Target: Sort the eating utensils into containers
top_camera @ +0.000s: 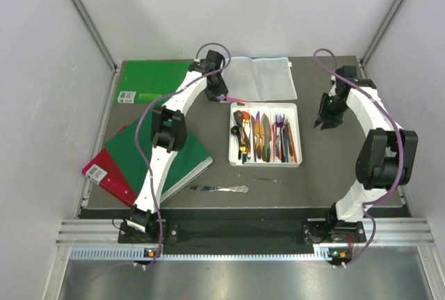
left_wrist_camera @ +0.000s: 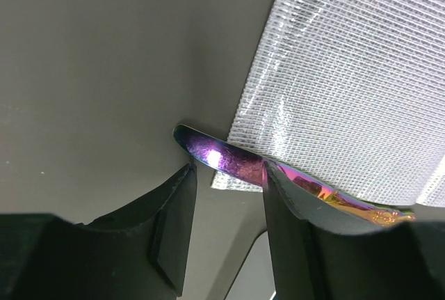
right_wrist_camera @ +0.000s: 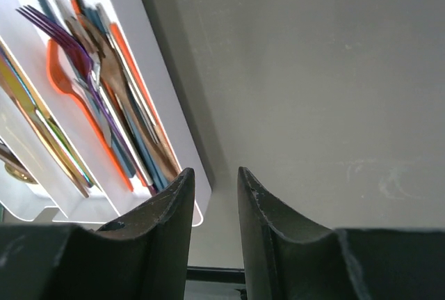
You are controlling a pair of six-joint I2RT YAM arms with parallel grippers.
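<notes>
A shiny purple-to-gold knife [left_wrist_camera: 229, 160] lies across the corner of a white cloth, its purple end on the bare table. My left gripper is part open over that purple end, one fingertip to each side along the blade; the knife is not clamped. In the top view the white tray [top_camera: 299, 148] stands at mid table, with spoons, knives and forks in separate compartments. The right wrist view shows a purple fork [right_wrist_camera: 68, 44] and an orange spoon [right_wrist_camera: 64, 83] in it. To the tray's right, my right gripper hangs part open and empty.
A silver knife [top_camera: 221, 188] and a small thin utensil [top_camera: 270, 179] lie in front of the tray. The white cloth [top_camera: 259, 77] is behind it. Green and red folders [top_camera: 154, 81] cover the left side. Right of the tray the table is clear.
</notes>
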